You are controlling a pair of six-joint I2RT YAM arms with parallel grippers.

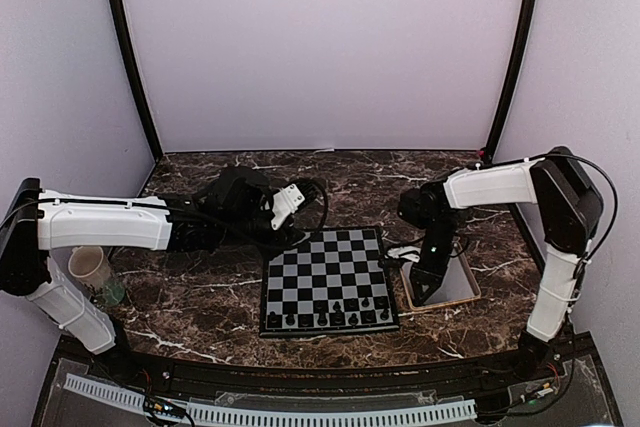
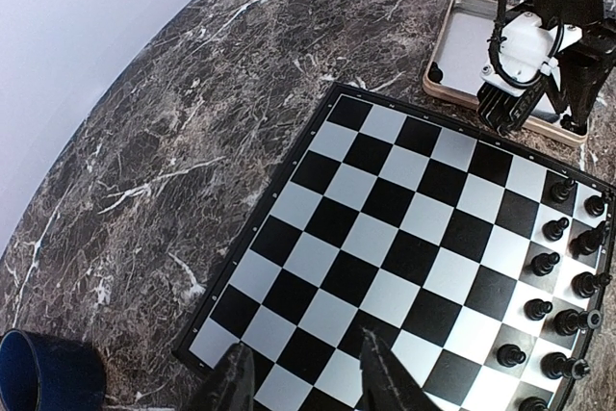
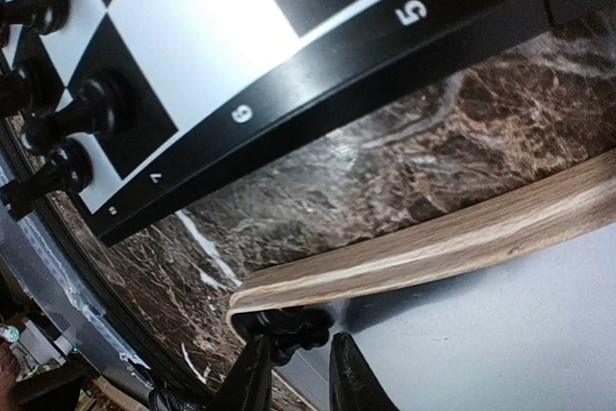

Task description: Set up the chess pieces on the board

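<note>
The black-and-white chessboard (image 1: 325,272) lies mid-table, with several dark pieces standing along its near edge; in the left wrist view a dark pawn (image 2: 510,355) is among them. In the right wrist view a dark chess piece (image 3: 289,322) lies in the tray's corner. Just over that piece, my right gripper stands open, one finger to each side in view; contact cannot be told. Another dark piece (image 2: 435,73) sits in a different tray corner. My left gripper is open above the board, nothing between its fingers.
Right beside the board stands the wooden-rimmed tray (image 1: 445,304), its light floor mostly bare. A cup (image 1: 95,272) is at the table's left side. The marble tabletop (image 1: 195,302) left of the board is clear except for the cup.
</note>
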